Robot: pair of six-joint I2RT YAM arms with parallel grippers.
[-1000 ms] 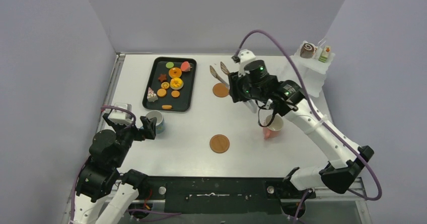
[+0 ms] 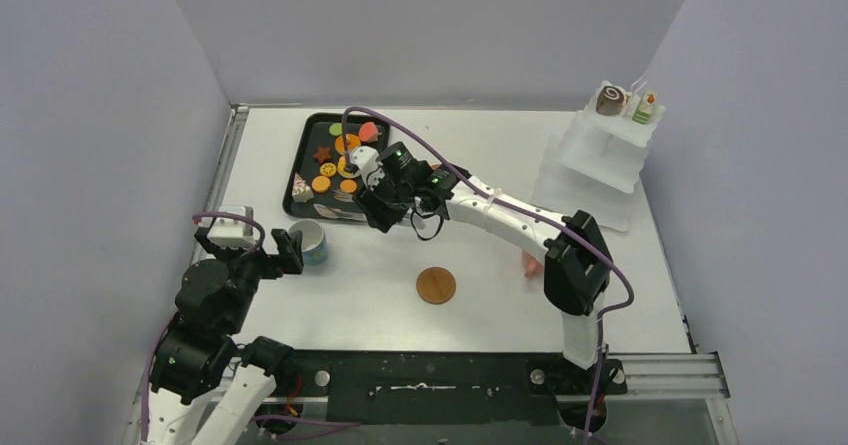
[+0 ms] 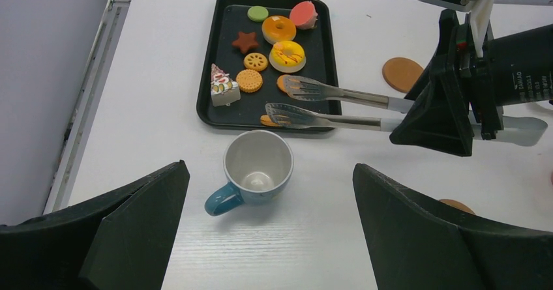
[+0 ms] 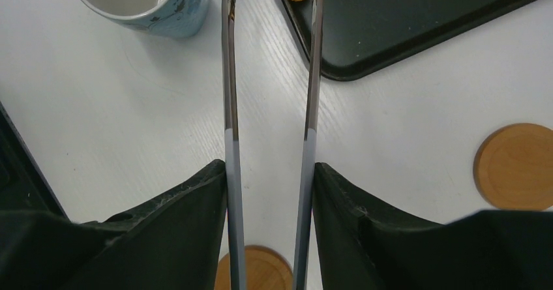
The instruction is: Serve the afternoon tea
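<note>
My right gripper (image 2: 379,211) grips metal tongs (image 3: 356,122) between its fingers, the two arms of the tongs spread apart. Their slotted tips reach over the near right part of the black tray (image 3: 203,88). One tip partly covers a round biscuit (image 3: 265,119); the other partly covers a round orange biscuit (image 3: 280,83). Contact with either cannot be told. Also on the tray are a cake slice (image 3: 225,89), two ring doughnuts, a star biscuit (image 3: 245,42) and other sweets. A blue-white cup (image 3: 258,163) stands before the tray. My left gripper (image 2: 287,250) is open and empty beside it.
Round wooden coasters lie on the table, one at the front middle (image 2: 436,285). A white tiered stand (image 2: 600,160) with cakes on top stands at the right. A pink cup (image 2: 530,263) is mostly hidden behind the right arm.
My right arm has swung left with the tongs, from above the back coaster to over the tray's near right part. The left arm has stayed almost still.
</note>
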